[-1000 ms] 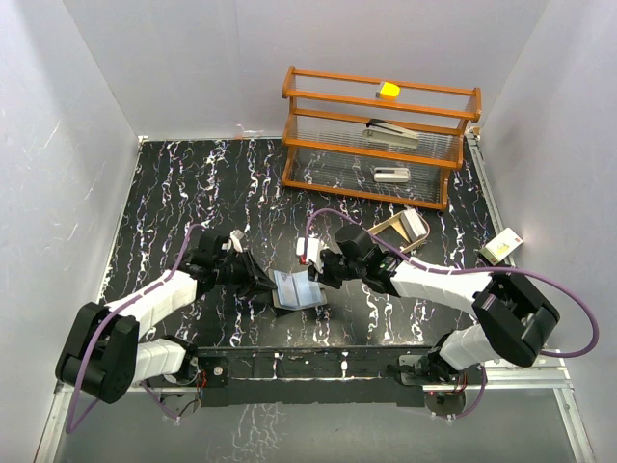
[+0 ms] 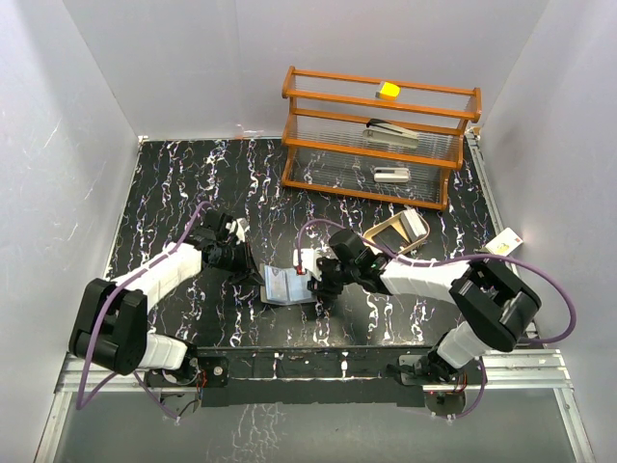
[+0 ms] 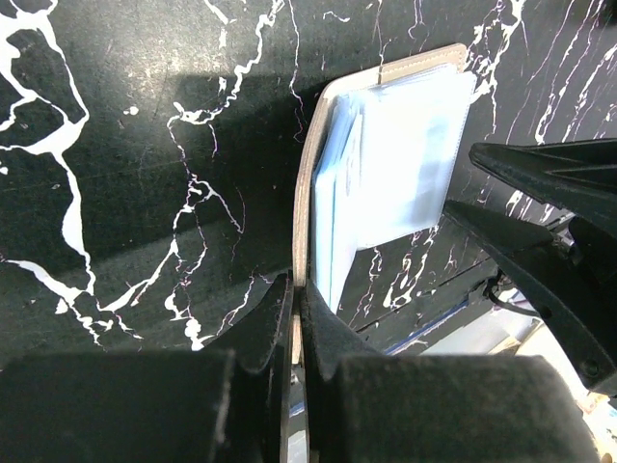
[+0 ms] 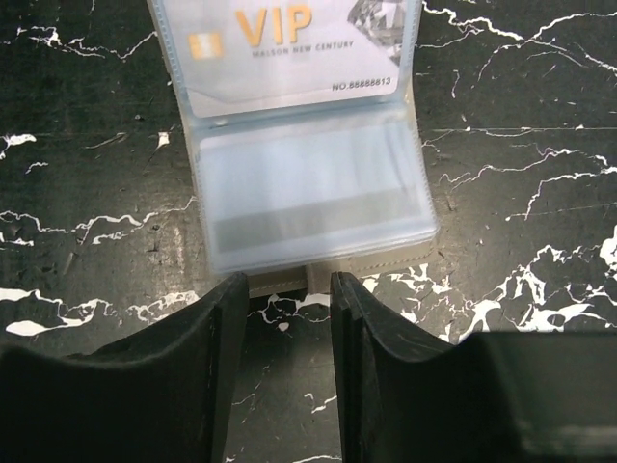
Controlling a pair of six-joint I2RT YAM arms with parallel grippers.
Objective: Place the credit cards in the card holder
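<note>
The tan card holder (image 2: 285, 284) lies opened on the table, its pale blue sleeves (image 3: 405, 145) facing up. A VIP card (image 4: 289, 53) shows in the top sleeve in the right wrist view. My left gripper is shut on the holder's thin edge at its left side. My right gripper stands open at the holder's right end, just at the lower sleeve's edge, with nothing clearly between its fingers. In the left wrist view its black fingers (image 3: 530, 164) reach over that end.
A beige box (image 2: 395, 229) with items sits right of centre, behind the right arm. A wooden rack (image 2: 366, 198) with staplers stands at the back right, and a small white box (image 2: 503, 241) lies at the right edge. The back left table is clear.
The holder and my left gripper have shifted slightly toward the left and back. My right arm has moved leftward and a little toward the front, closer over the holder's right end.
</note>
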